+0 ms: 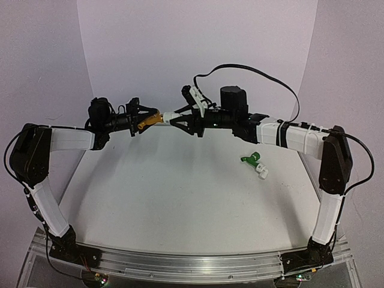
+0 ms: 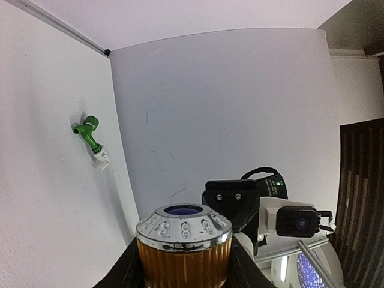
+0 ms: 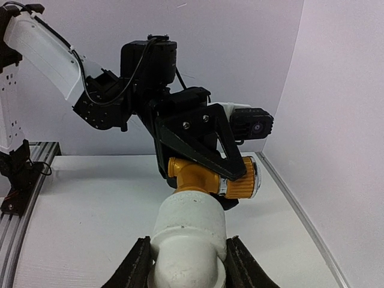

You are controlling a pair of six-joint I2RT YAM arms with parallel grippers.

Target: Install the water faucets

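Note:
Held up in the air, the orange faucet (image 1: 149, 121) is clasped by my left gripper (image 1: 153, 115), which is shut on it. Its ribbed orange knob (image 2: 183, 261) with a silver cap fills the left wrist view's lower middle. A white pipe fitting (image 3: 189, 225) meets the faucet's inlet end in line; how deep the joint goes is hidden. My right gripper is shut on this fitting, its fingers (image 3: 141, 255) against both sides. On the table at right lies a green faucet (image 1: 252, 161) with a white fitting (image 1: 262, 171) at its end.
The white table (image 1: 168, 198) is otherwise clear in front of both arms. Walls stand at the back and sides. A black cable (image 1: 264, 71) loops above the right arm. Both grippers are close together, end to end.

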